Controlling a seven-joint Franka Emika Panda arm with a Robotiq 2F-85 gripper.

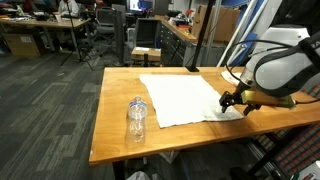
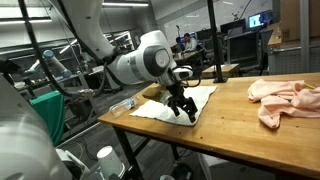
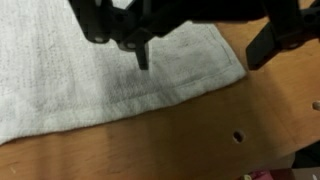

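Observation:
A white towel (image 1: pixel 187 97) lies spread flat on the wooden table (image 1: pixel 118 102). Close over its near right corner hangs my gripper (image 1: pixel 236 104), pointing down and open. In the wrist view the towel (image 3: pixel 95 85) fills much of the frame, and its corner lies in the gap between the widely parted fingers. No cloth is visibly pinched. From the second exterior view, the gripper (image 2: pixel 184 115) is low over the towel's edge; whether the fingertips touch the cloth I cannot tell.
A clear plastic bottle (image 1: pixel 137 118) lies on its side left of the towel. A pink cloth (image 2: pixel 287 101) lies crumpled on the table away from the gripper, with bare wood between. The table's front edge runs close beside the towel's corner.

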